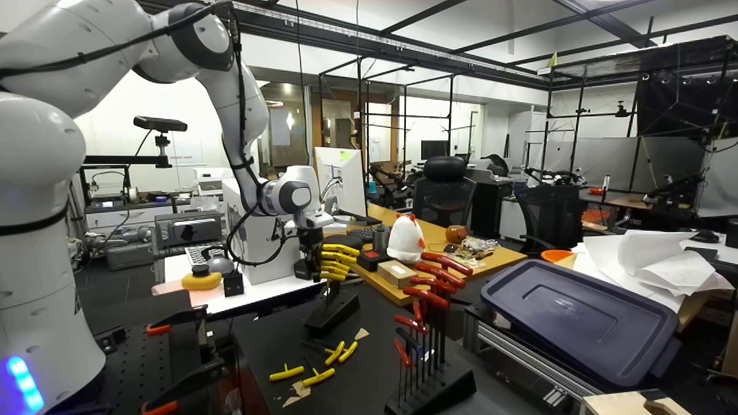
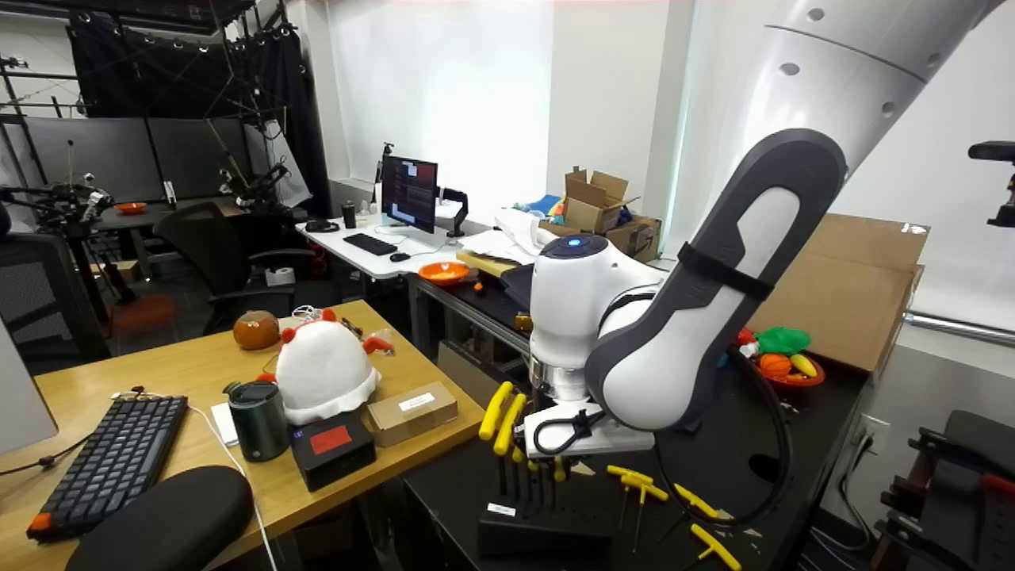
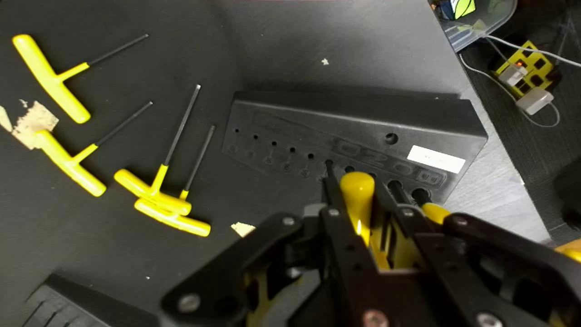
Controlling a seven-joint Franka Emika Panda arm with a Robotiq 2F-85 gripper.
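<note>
In the wrist view my gripper is shut on a yellow T-handle hex key point(image 3: 357, 190), its handle end poking up between the fingers. Beneath it lies the black slotted holder point(image 3: 305, 117), with several small empty holes at one end. Other yellow-handled keys point(image 1: 339, 250) stand in this holder close beside the gripper. Four-way detail of the held key's shaft is hidden by the fingers, so I cannot tell whether its tip is in a hole. Several loose yellow keys point(image 3: 51, 79) lie on the black table.
A second holder with red-handled keys point(image 1: 436, 287) stands at the table's front. Scraps of tan material point(image 3: 35, 125) lie near the loose keys. A wooden desk point(image 2: 181, 366) with a white plush toy point(image 2: 323, 371) and a small cardboard box point(image 2: 411, 412) adjoins the table.
</note>
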